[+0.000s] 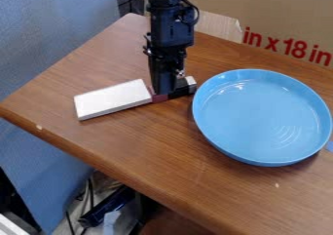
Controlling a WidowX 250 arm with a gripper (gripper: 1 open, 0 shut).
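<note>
A white bar-shaped object (pixel 112 98) lies on the wooden table, with a dark and maroon end section reaching right toward the plate. The black gripper (pixel 166 88) points down over that dark end, at the left edge of a light blue plate (pixel 260 117). Its fingertips are small and dark against the object, so whether they grip it is unclear.
The wooden table (pixel 156 171) has bare room at the front and at the back left. A cardboard sheet (pixel 274 24) with red print stands behind it. The table's left edge drops to clutter below.
</note>
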